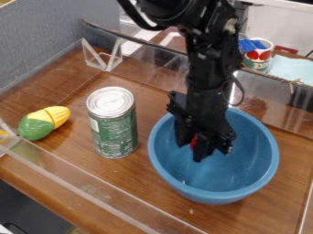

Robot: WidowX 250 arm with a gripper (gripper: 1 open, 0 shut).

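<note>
The black gripper [200, 144] reaches down into a blue bowl [244, 178] at the right of the table, shut on a small red object [192, 143] that is mostly hidden behind its fingers. A silver-lidded can with a green label [113, 128] stands left of the bowl. A yellow and green toy corn [44, 122] lies at the far left.
Clear plastic barriers edge the wooden table [146, 201], with a grey panel [49, 37] at back left. Behind the back barrier are a red and white can [257, 59] and a pale cloth [291, 69]. The front left of the table is bare.
</note>
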